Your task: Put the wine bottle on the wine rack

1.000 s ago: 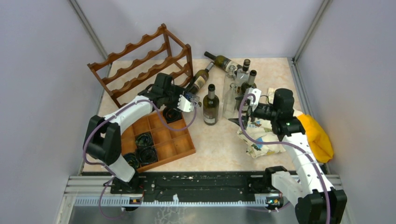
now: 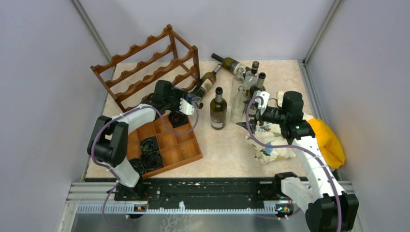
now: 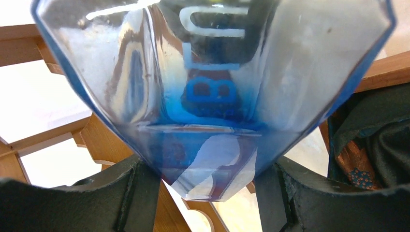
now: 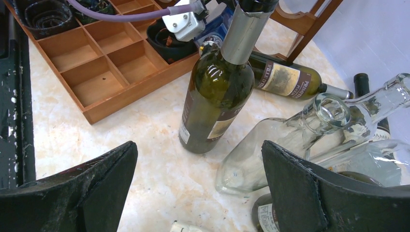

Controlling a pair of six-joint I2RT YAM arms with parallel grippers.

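Note:
The wooden wine rack (image 2: 145, 72) stands at the back left. A dark wine bottle (image 2: 218, 111) stands upright right of the tray, also in the right wrist view (image 4: 210, 96); another bottle (image 2: 207, 82) lies beside the rack. My left gripper (image 2: 188, 99) is at the rack's front, with a clear, blue-tinted bottle with blue lettering (image 3: 212, 87) between and above its fingertips. My right gripper (image 2: 249, 123) stands open by the clear bottles, nothing between its fingers.
A compartment tray (image 2: 179, 152) holds black coils at front left. Several bottles (image 2: 237, 104) crowd the back right. Cloths (image 2: 270, 152) and a yellow bundle (image 2: 329, 140) lie right. The front middle is clear.
My left gripper has shifted slightly left, away from the standing bottle, with the blue-tinted bottle at it. The right arm and the bottles look unchanged.

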